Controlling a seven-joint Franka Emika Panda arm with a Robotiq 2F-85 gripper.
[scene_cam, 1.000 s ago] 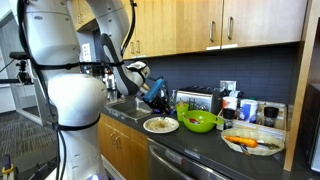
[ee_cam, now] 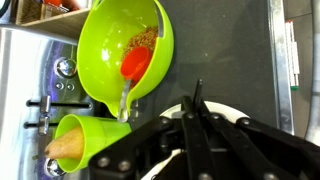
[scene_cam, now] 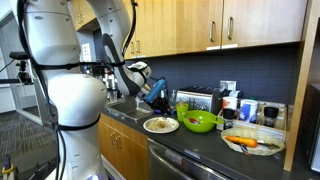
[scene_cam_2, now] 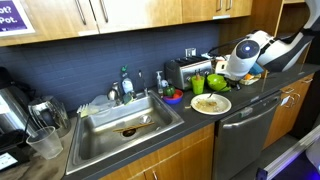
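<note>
Above the counter, my gripper points down, its dark fingers close together and shut. What lies between them cannot be made out. A white plate lies below, partly hidden by the gripper in the wrist view. Some pale yellowish food shows on this plate in exterior view 1. Beside it stands a green bowl, holding a red-headed spoon and brown grainy stuff.
A green cup with a brown object inside stands near the bowl. Along the back wall is a toaster. The sink lies to one side; a woven basket holding a carrot sits on the other. Dark counter is clear in front.
</note>
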